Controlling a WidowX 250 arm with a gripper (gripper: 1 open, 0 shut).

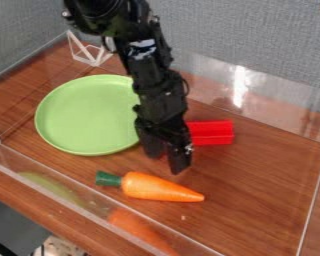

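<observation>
My black gripper hangs over the wooden board just right of the green plate and in front of a red block, which it partly hides. It is open, with its fingertips low near the board. An orange toy carrot with a green top lies in front of the gripper, apart from it, to the lower right of the plate.
A clear plastic wall runs along the front and back of the board. A white wire shape stands at the back left. The right part of the board is clear.
</observation>
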